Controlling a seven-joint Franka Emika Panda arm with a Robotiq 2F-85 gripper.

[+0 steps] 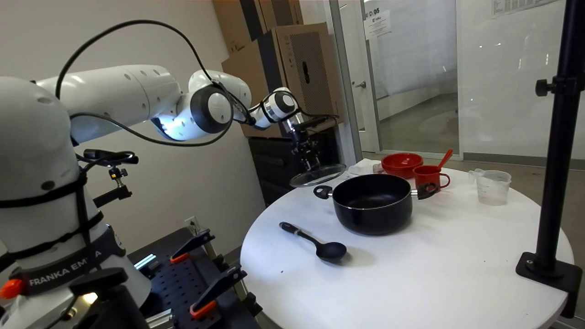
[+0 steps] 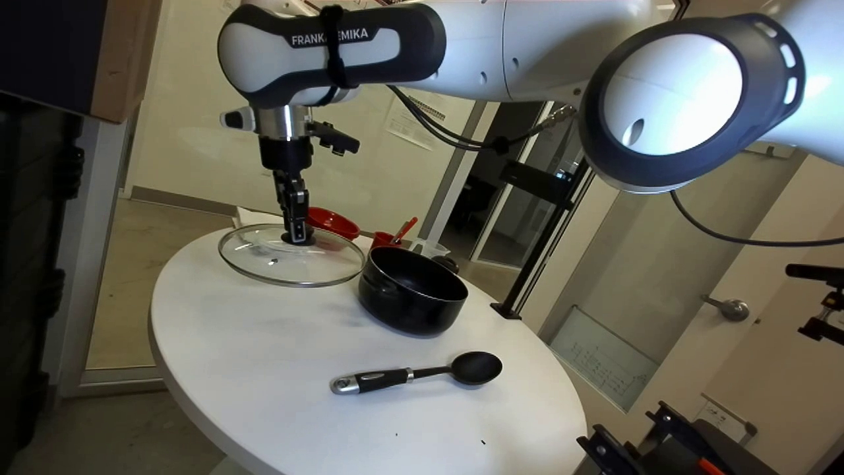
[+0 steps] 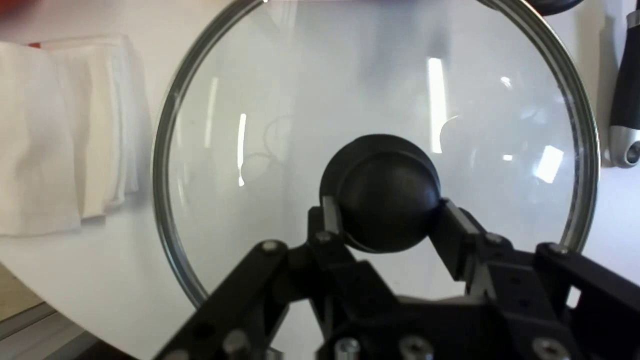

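Observation:
My gripper is shut on the round black knob (image 3: 388, 195) of a glass lid (image 3: 258, 198) with a metal rim. In exterior view 2 the lid (image 2: 265, 265) is roughly level, left of the black pot (image 2: 411, 297); whether it touches the table is hard to tell. Exterior view 1 has the lid (image 1: 318, 175) beyond the pot's left handle, with my gripper (image 1: 312, 159) above it. The pot (image 1: 373, 211) stands uncovered, and its inside looks dark and empty.
A black spoon (image 1: 330, 251) lies in front of the pot. Behind stand a red bowl (image 1: 403, 164), a red mug (image 1: 428, 177) and a clear measuring cup (image 1: 492, 187). Folded white cloth (image 3: 60, 138) lies beside the lid. A black post (image 1: 554, 164) rises at the table's right edge; the front is clear.

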